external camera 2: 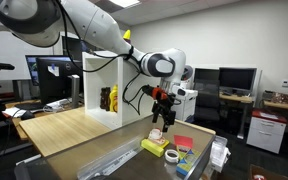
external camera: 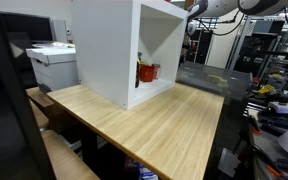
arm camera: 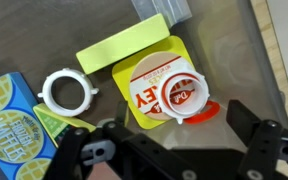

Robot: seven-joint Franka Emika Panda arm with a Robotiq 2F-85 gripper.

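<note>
From above, the wrist view shows a white round cup (arm camera: pixel 184 95) with a red handle-like part. It rests on a yellow package (arm camera: pixel 144 75) with red and white print. My gripper is open near the cup, its dark fingers (arm camera: pixel 102 147) on either side in the picture and nothing held. In exterior view 2 the gripper (external camera 2: pixel 156 103) hangs above the cup (external camera 2: pixel 155 134), with a visible gap.
A white tape-like ring (arm camera: pixel 67 92) and a blue-and-yellow package (arm camera: pixel 15 133) lie beside the yellow one. Clear container walls (external camera 2: pixel 104 165) border the area. A white open-sided shelf (external camera 2: pixel 104 80) stands on the wooden table (external camera 2: pixel 59 128), whose top has free room.
</note>
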